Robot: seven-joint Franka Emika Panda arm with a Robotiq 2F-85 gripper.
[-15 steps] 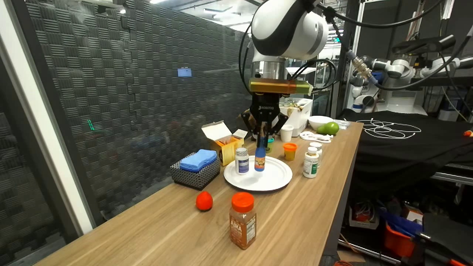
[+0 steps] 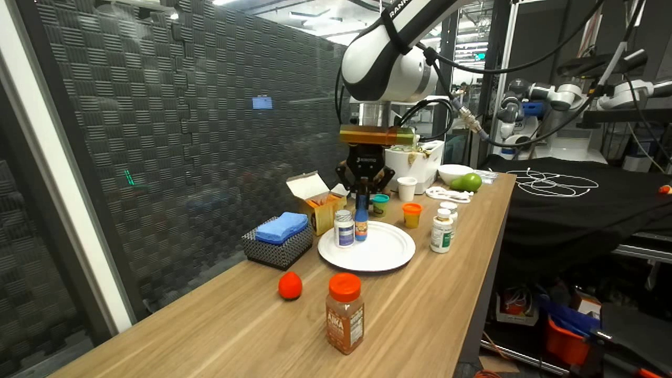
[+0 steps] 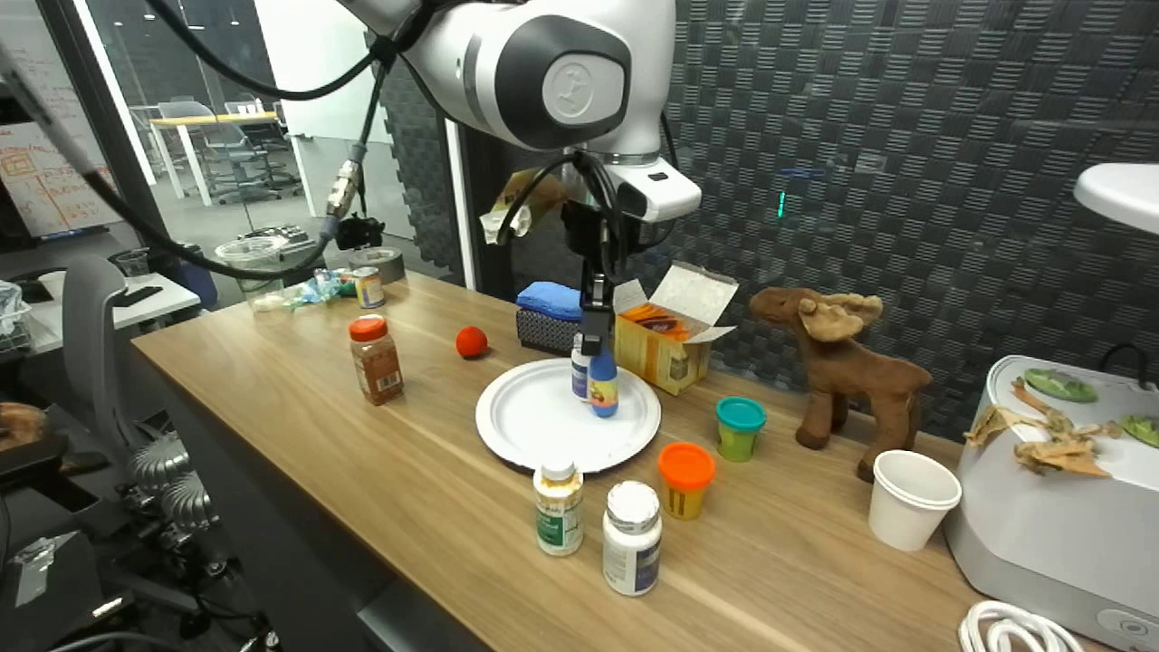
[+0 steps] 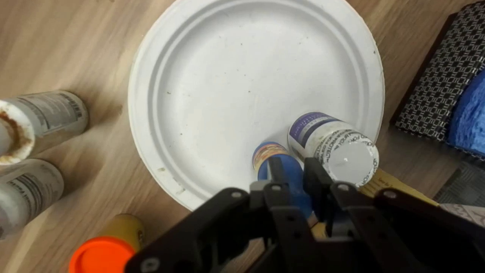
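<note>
My gripper is shut on the upper part of a small blue bottle [image 3: 603, 393] with a colourful label. The bottle [image 2: 360, 228] is upright over the back part of a white round plate [image 2: 384, 255]; whether its base touches the plate I cannot tell. Close beside it on the plate stands a white bottle with a purple label [image 2: 344, 230]. In the wrist view that white bottle [image 4: 334, 148] is just right of the fingers, and the blue bottle [image 4: 295, 182] is partly covered by them. Most of the plate [image 4: 254, 68] is bare.
An open yellow box [image 3: 663, 348] and a patterned box with a blue cloth [image 2: 278, 242] flank the plate. Two white bottles [image 3: 559, 511] and an orange-lidded tub [image 3: 686, 478] stand near it. A red-capped jar [image 2: 345, 315] and red ball [image 2: 290, 285] sit nearer exterior view 1.
In exterior view 1, the gripper and blue bottle have shifted left, closer to the white bottle, and the gripper sits slightly lower in the picture. The other objects have not moved.
</note>
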